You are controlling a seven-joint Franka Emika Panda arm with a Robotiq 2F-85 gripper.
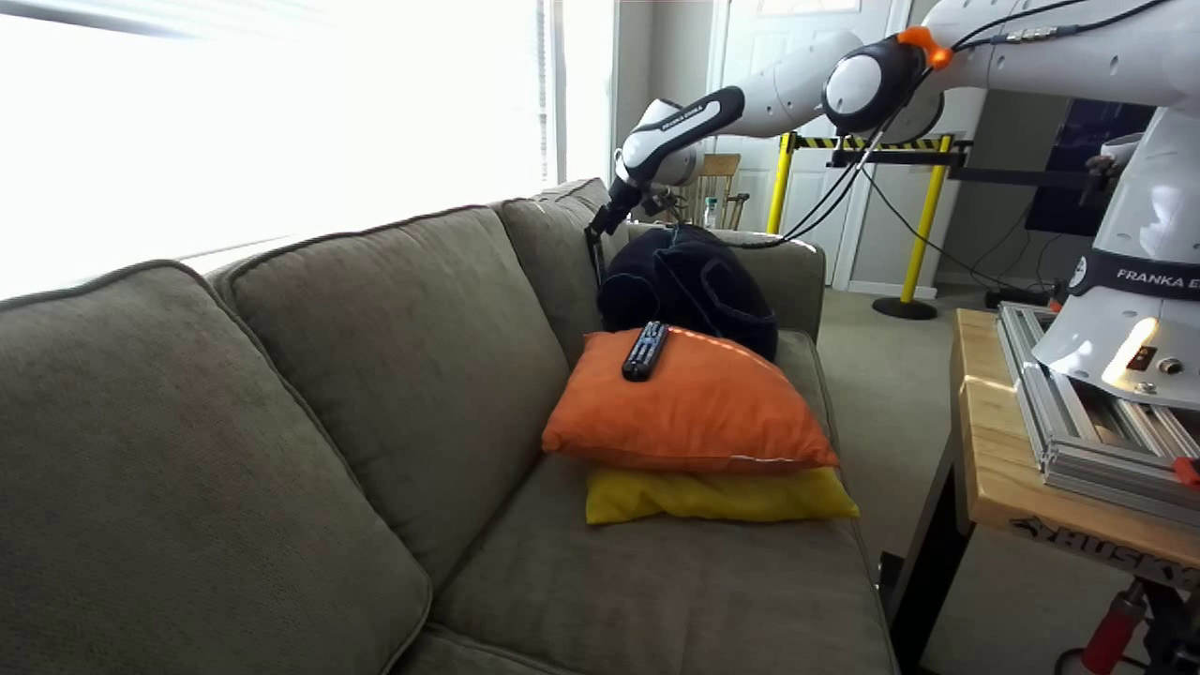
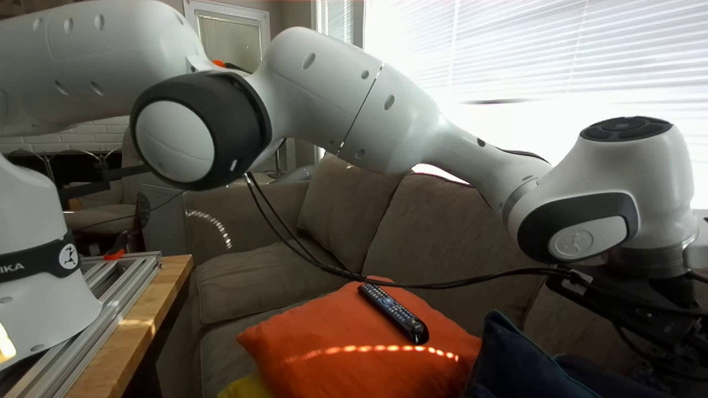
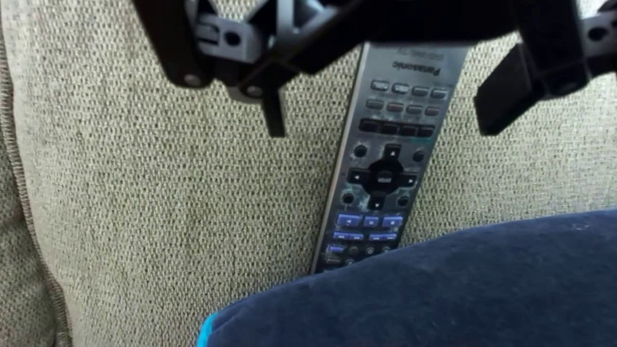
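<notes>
A silver-grey remote [image 3: 386,156] with dark and purple buttons leans against the sofa's back cushion in the wrist view; its lower end is hidden behind a dark blue pillow [image 3: 428,289]. My gripper is open, one finger on each side of the remote's upper part, with fabric showing between each finger and the remote. The remote's top end is covered by the gripper body. In exterior view 1 the gripper sits at the far back cushion, above the blue pillow. A second, black remote [image 1: 644,351] lies on the orange pillow [image 1: 709,411].
A yellow pillow [image 1: 720,495] is under the orange one. The grey-brown sofa's near seat [image 1: 652,596] is clear. The wooden table [image 1: 1046,495] with the arm's base stands to the right. Cables [image 2: 425,285] hang from the arm over the orange pillow.
</notes>
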